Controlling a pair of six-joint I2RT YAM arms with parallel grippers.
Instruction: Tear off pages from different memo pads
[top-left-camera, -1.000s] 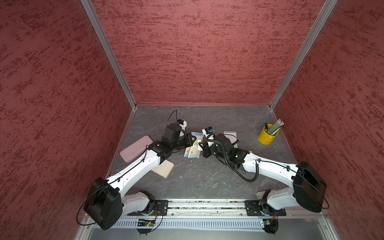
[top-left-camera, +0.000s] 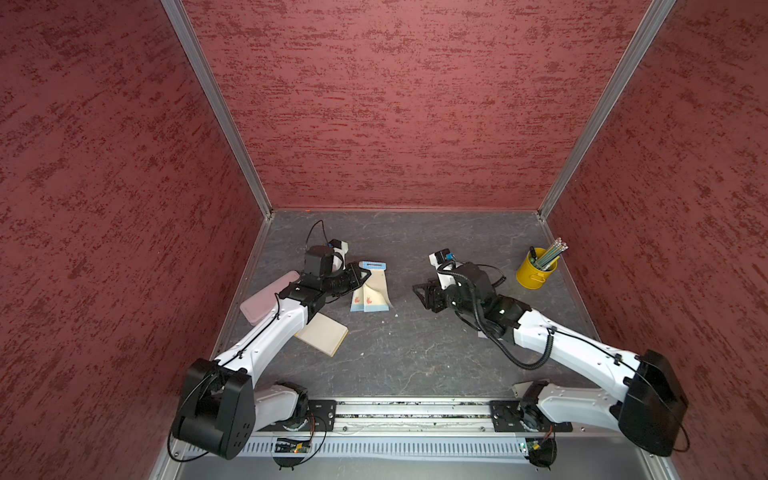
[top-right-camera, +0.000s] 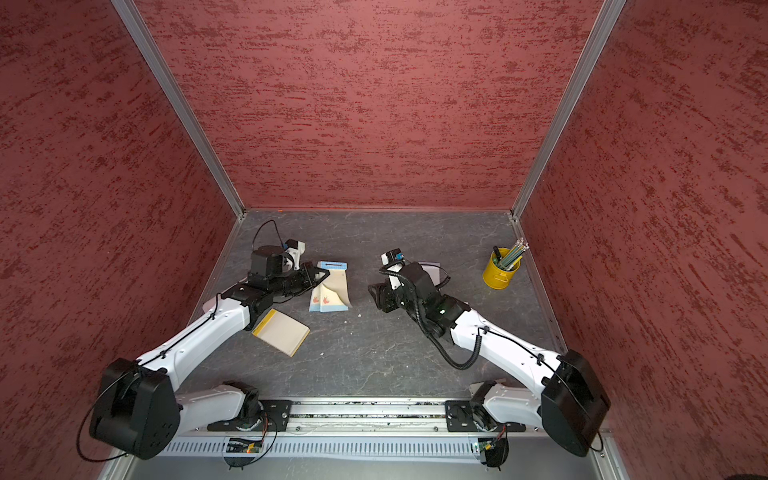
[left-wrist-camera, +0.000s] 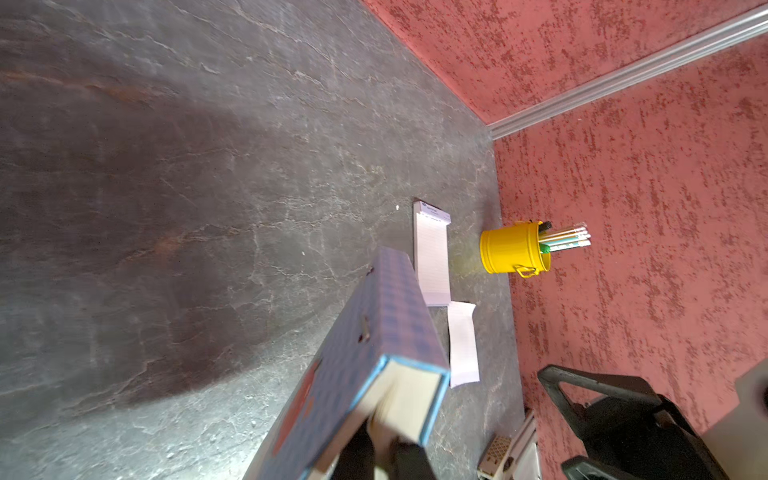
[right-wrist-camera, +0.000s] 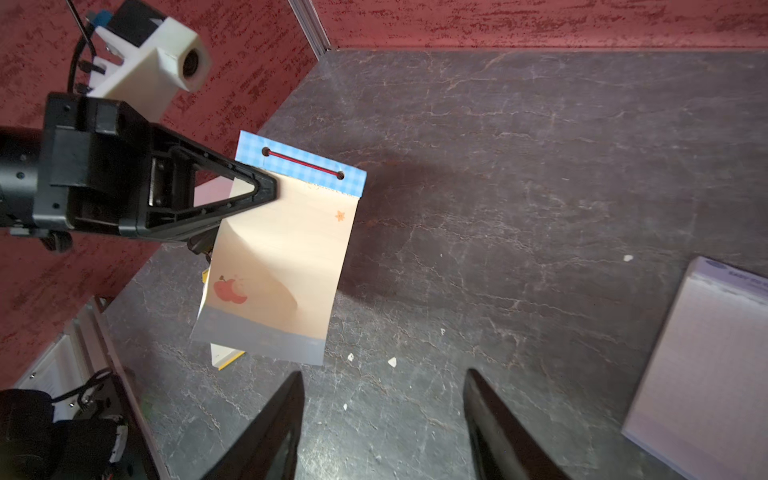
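Observation:
My left gripper is shut on the top of a memo pad with cream pages, apple prints and a blue checked binding (right-wrist-camera: 312, 166). In the left wrist view the pad's blue side (left-wrist-camera: 344, 376) fills the lower middle. My right gripper stands right of that pad, partly open, with nothing visible between its fingers. A lilac memo pad (left-wrist-camera: 432, 252) lies on the right of the table, with a loose white sheet (left-wrist-camera: 462, 344) beside it.
A cream pad with yellow edge (top-right-camera: 280, 331) lies at the front left, a pink pad (top-left-camera: 264, 296) behind it. A yellow pencil cup (top-left-camera: 531, 273) stands at the right. The back and front middle of the table are mostly clear.
My left gripper has moved left with the held pad. My right gripper has moved right, away from that pad, so the two now stand apart.

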